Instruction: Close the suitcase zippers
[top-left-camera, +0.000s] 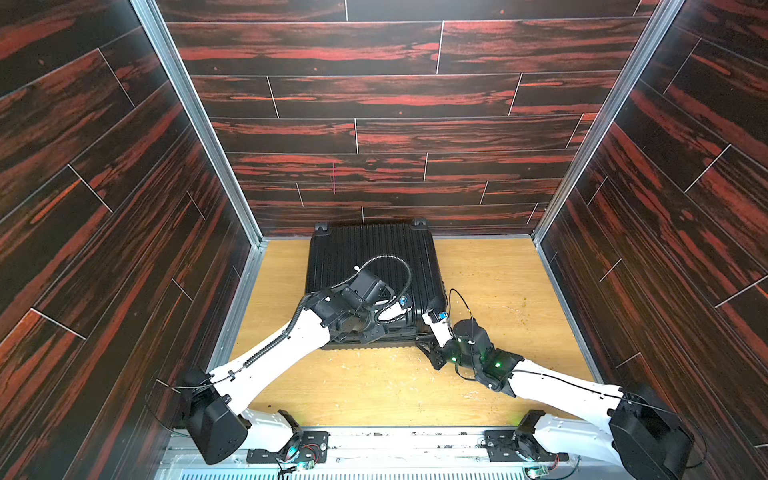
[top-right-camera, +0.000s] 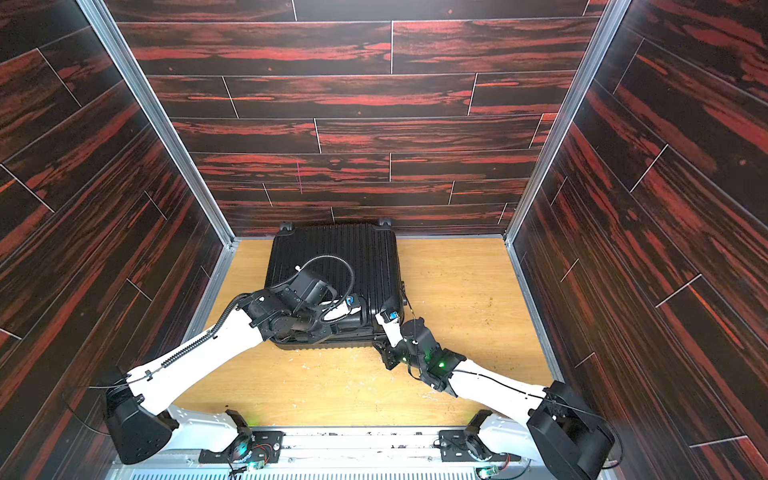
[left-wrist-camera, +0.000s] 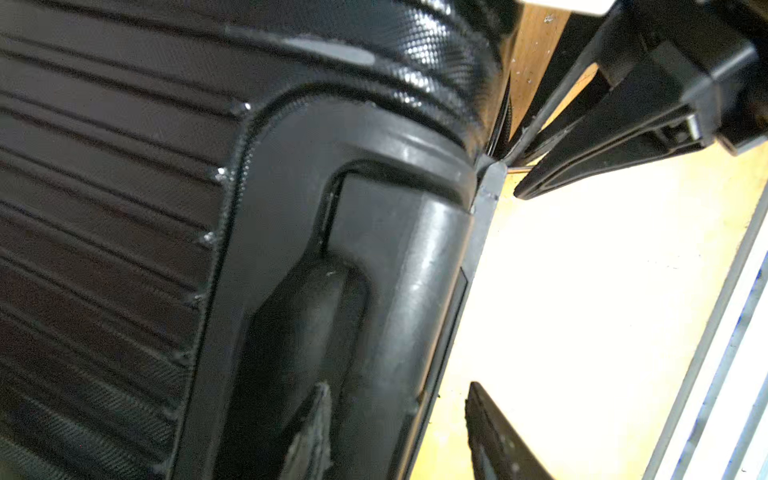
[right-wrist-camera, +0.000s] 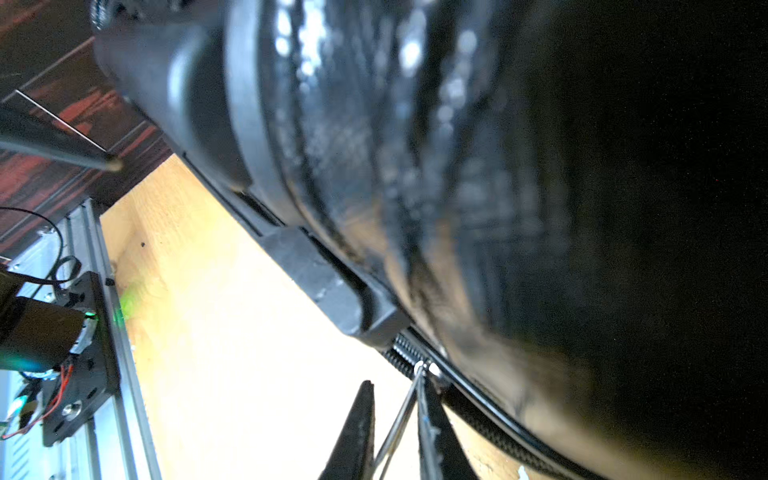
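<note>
The black ribbed suitcase (top-left-camera: 352, 244) lies flat on the wooden table, its front edge towards me. In the right wrist view a zipper slider (right-wrist-camera: 424, 369) sits on the zipper track by the near right corner. A thin metal pull (right-wrist-camera: 405, 409) runs down from it between the fingers of my right gripper, which are partly apart, with a gap on the pull's left side. My left gripper is open above the front handle (left-wrist-camera: 392, 248), nothing gripped. One finger is over the suitcase side, the other over bare table.
A dark rectangular block (right-wrist-camera: 328, 284) sits on the suitcase edge near the slider. Table space (top-left-camera: 512, 288) is free to the right and in front. In the left wrist view the right gripper's fingers (left-wrist-camera: 608, 132) stand close to the suitcase corner.
</note>
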